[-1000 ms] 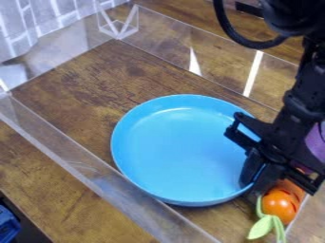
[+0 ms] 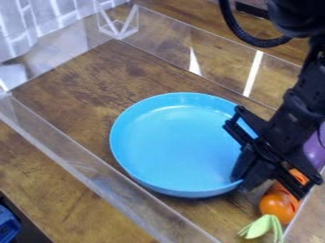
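A blue round plate point(image 2: 168, 140) lies on the wooden floor of a clear-walled box. My black gripper point(image 2: 248, 152) reaches in from the right and sits low at the plate's right rim; whether its fingers are open or shut is hard to tell. Just below it are an orange round object point(image 2: 278, 207) and a pale green leafy item point(image 2: 260, 228). A purple object point(image 2: 315, 147) is partly hidden behind the arm.
Clear walls point(image 2: 76, 161) surround the box. Bare wood fills its upper left. A dark blue object point(image 2: 7, 226) lies outside at the bottom left.
The gripper has shifted slightly at the plate's right rim, and the plate has moved a little. The orange object remains below the gripper.
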